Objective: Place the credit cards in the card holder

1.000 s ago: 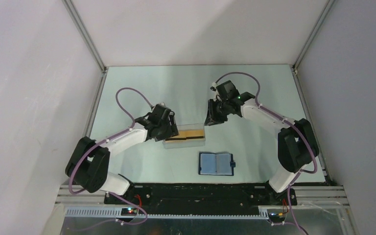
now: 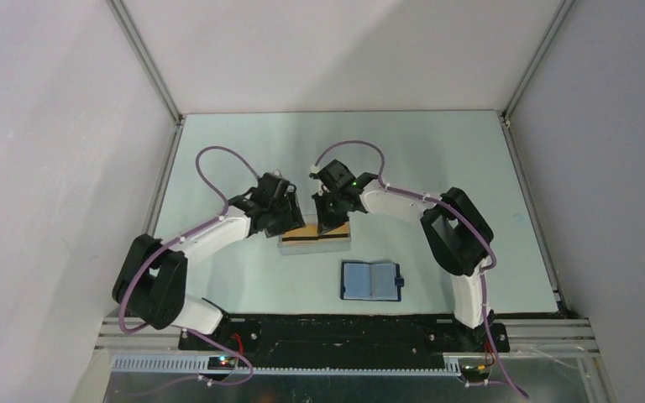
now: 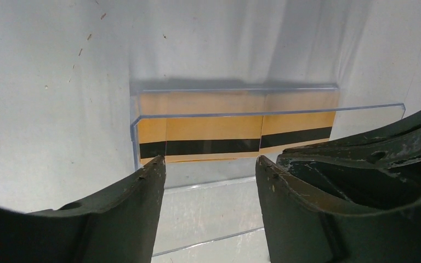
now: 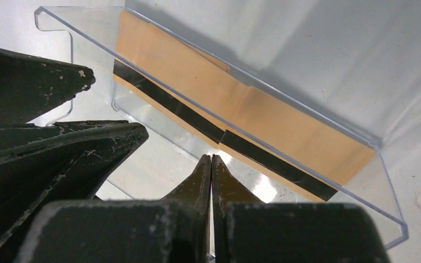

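Observation:
A clear plastic holder [image 2: 315, 249] at the table's middle holds orange cards with black stripes [image 3: 214, 131], seen through its wall in both wrist views [image 4: 301, 146]. My left gripper [image 2: 290, 218] hangs over the holder's left part; in the left wrist view its fingers [image 3: 131, 213] stand apart with nothing between them. My right gripper [image 2: 327, 220] is over the holder's right part; in the right wrist view its fingertips [image 4: 211, 159] meet, shut with nothing visible between them, beside the holder's long walls.
A dark-edged case with blue pockets [image 2: 369, 281] lies at the front, right of the holder. The table is clear at the back and sides. The two grippers are close together.
My right gripper has moved left from beside the holder to over it, close to my left gripper. The left arm has shifted only slightly.

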